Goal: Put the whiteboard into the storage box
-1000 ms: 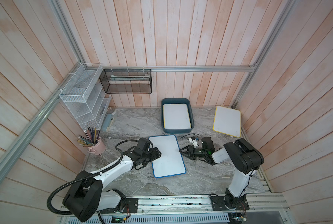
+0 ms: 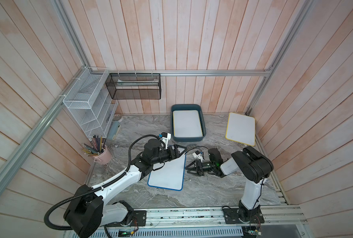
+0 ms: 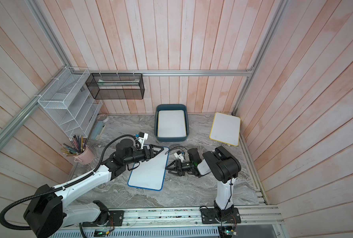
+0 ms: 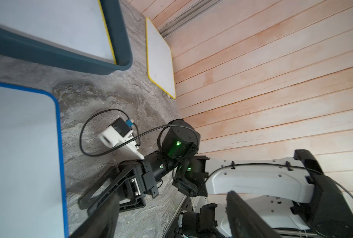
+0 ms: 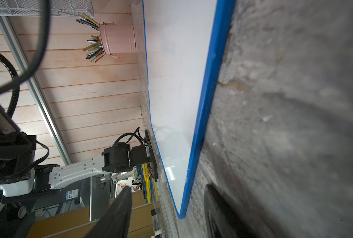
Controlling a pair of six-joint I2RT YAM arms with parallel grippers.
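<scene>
A whiteboard with a blue rim lies on the grey marbled table, in front of the dark teal storage box. Inside that box lies a whiteboard with a yellow rim. Another yellow-rimmed whiteboard rests at the right wall. My left gripper is open over the far part of the blue board, partly hiding it. Low by the board's right edge, my right gripper is open; in the right wrist view the blue edge runs down towards the space between its fingers. Contact cannot be told.
At the left, a pink cup of pens stands below white wire trays. A black mesh basket hangs on the back rail. Both grippers are close together. Table space is clear left of the box.
The blue-rimmed board has shifted left. My left gripper has moved from the board's left edge, right and away over it, and opened. The right gripper has come slightly left.
</scene>
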